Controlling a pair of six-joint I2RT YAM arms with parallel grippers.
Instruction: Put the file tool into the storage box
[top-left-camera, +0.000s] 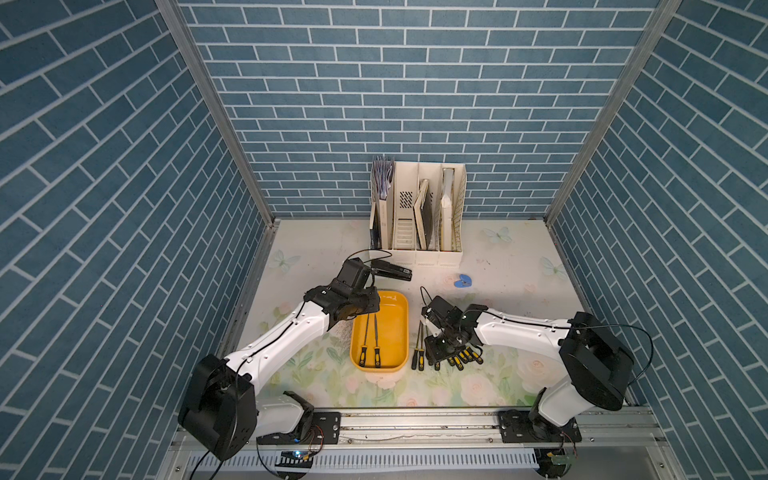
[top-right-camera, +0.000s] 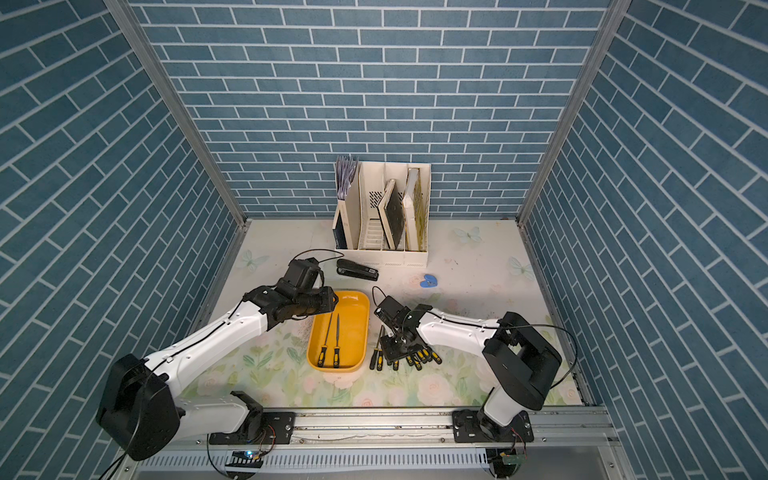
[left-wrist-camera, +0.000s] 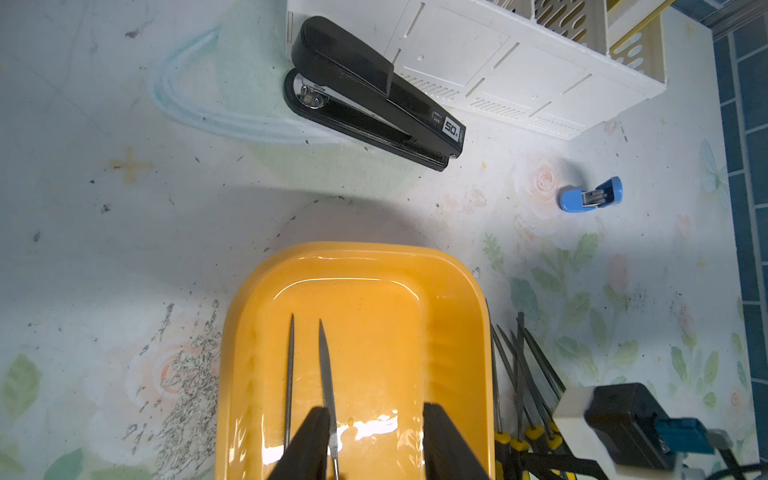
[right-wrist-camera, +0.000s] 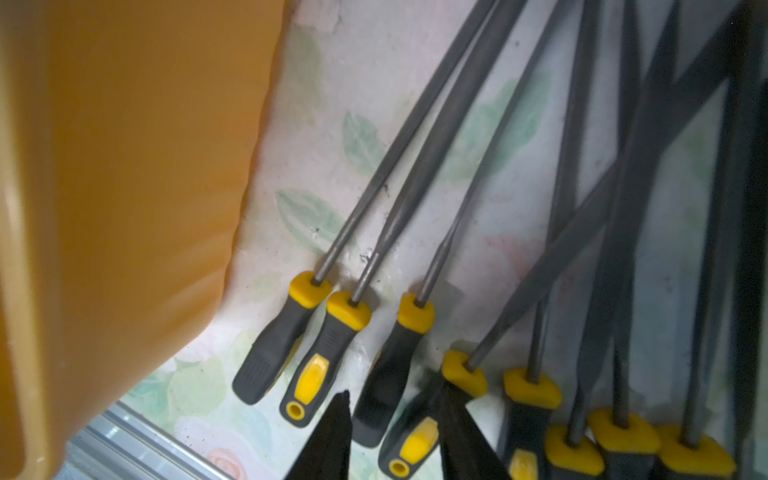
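Observation:
Two files lie in the yellow storage box, one of them a slim flat file. In the left wrist view my left gripper stands part open above the box, nothing between its fingers. Right of the box, several black-and-yellow-handled files lie loose on the table; the leftmost file is nearest the box wall, with another file beside it. My right gripper is part open over the handles of a third file and a file lying slanted. Whether its fingers touch a handle, I cannot tell.
Behind the box lie a black stapler and a blue staple remover. A white file rack stands at the back. Other files overlap on the right side of the pile. The table's back right is clear.

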